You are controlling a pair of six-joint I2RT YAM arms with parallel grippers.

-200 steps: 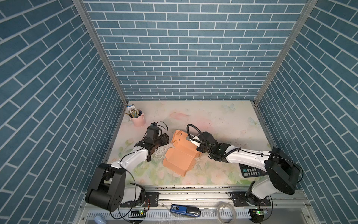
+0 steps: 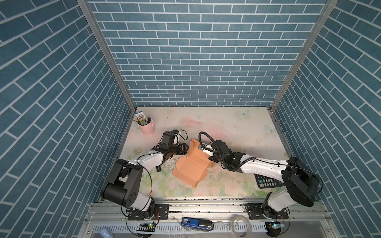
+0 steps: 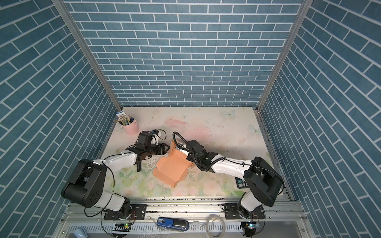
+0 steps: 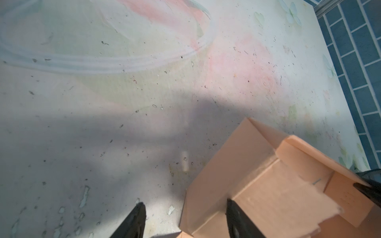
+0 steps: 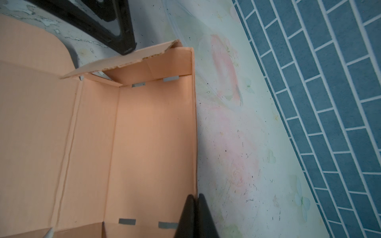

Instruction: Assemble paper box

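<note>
The orange-brown paper box point(image 2: 191, 170) lies partly unfolded at the table's middle. Its near part is spread flat. In the right wrist view, the left side flap point(image 5: 152, 67) stands raised, with an end tab point(image 5: 123, 59) bent inward over it. Grey slots show along both ends of the back panel point(image 5: 152, 146). My right gripper is shut on the panel's far edge. At the raised side, my left gripper is open; one of its fingers point(image 4: 240, 220) overlaps the cardboard in the left wrist view, and contact is hard to judge.
A pink cup of pens point(image 2: 146, 126) stands at the back left. A calculator point(image 2: 266, 181) lies under the right arm. On the front rail are a blue stapler point(image 2: 197, 223) and a clear roll point(image 2: 241, 226). The back of the table is otherwise clear.
My left gripper has moved right against the box's left side. The flap there, with its slots showing before, has swung up. The right arm holds still.
</note>
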